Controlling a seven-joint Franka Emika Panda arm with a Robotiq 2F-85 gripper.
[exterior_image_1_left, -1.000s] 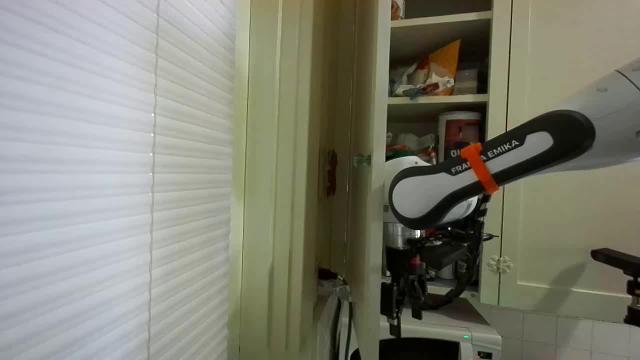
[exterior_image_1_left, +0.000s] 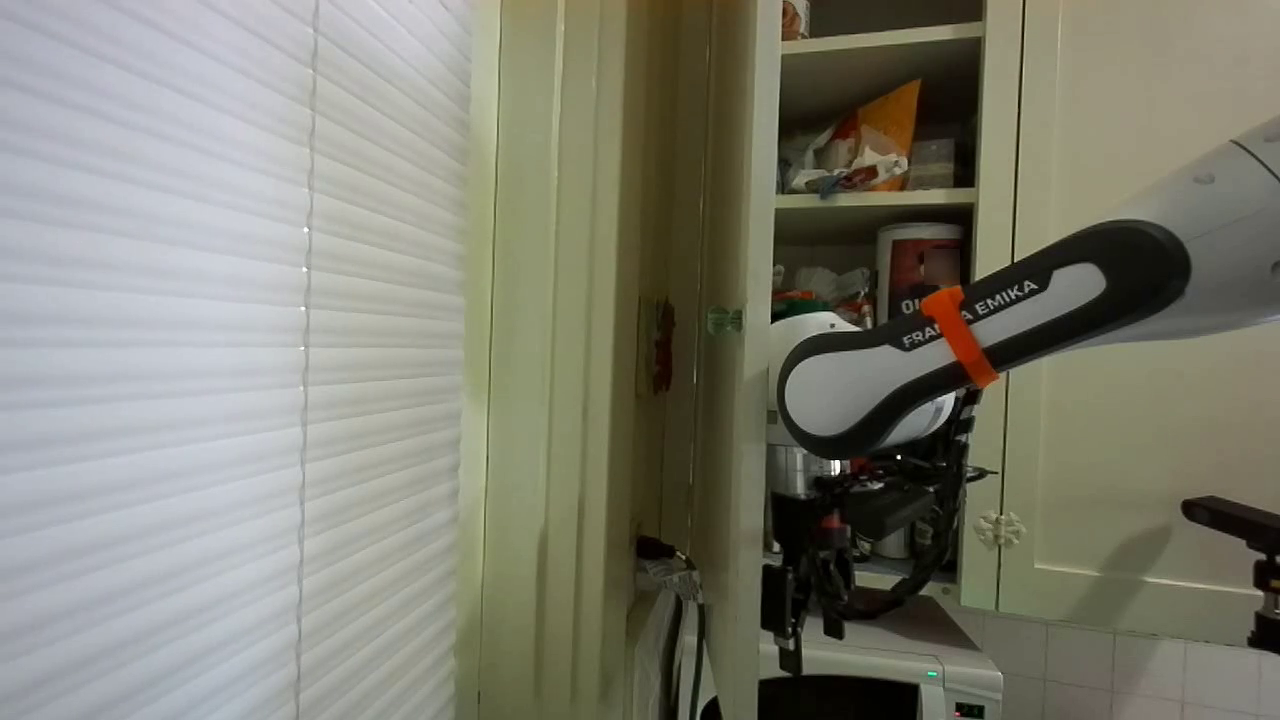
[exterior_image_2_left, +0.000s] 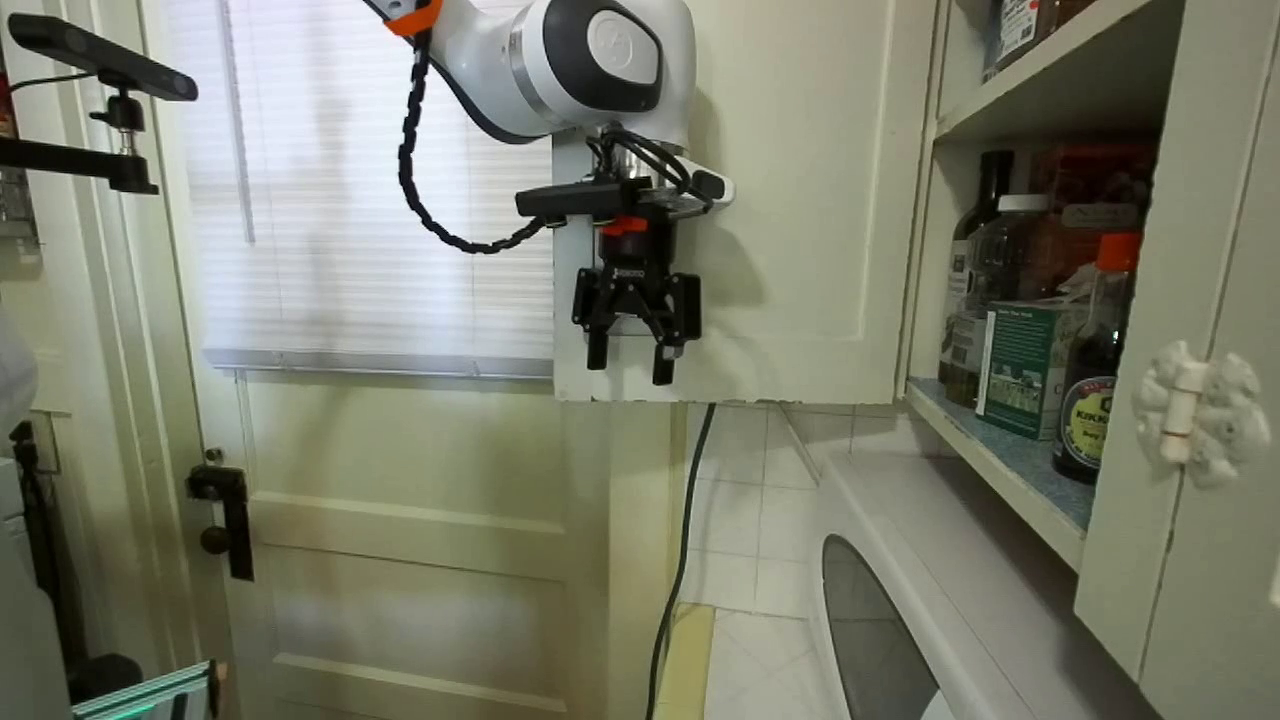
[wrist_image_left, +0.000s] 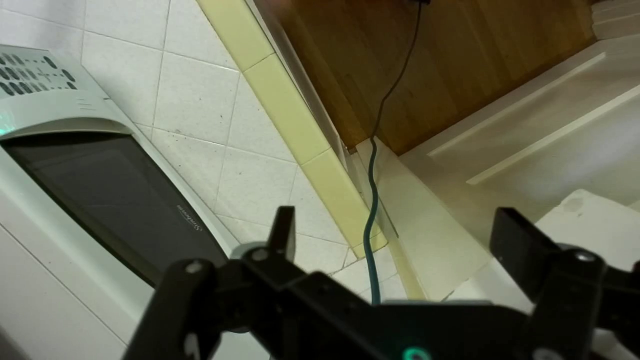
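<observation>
My gripper (exterior_image_2_left: 630, 360) points downward, open, with nothing between its fingers. In exterior view 2 it hangs in front of the lower part of the open cabinet door (exterior_image_2_left: 798, 240). The wrist view looks down past the spread fingers (wrist_image_left: 283, 234) onto a white tiled counter (wrist_image_left: 198, 102) and a dark cable (wrist_image_left: 373, 174). In exterior view 1 the gripper (exterior_image_1_left: 806, 642) is beside the edge of the cabinet door (exterior_image_1_left: 734, 480), above the white microwave (exterior_image_1_left: 864, 662); whether it touches the door cannot be told.
Shelves in the open cabinet hold a green box (exterior_image_2_left: 1029, 366), a dark sauce bottle (exterior_image_2_left: 1089, 408) and an orange bag (exterior_image_1_left: 890, 126). A panelled door (exterior_image_2_left: 396, 480) with window blinds (exterior_image_2_left: 360, 216) stands behind. Open space lies below the gripper, left of the microwave in exterior view 2.
</observation>
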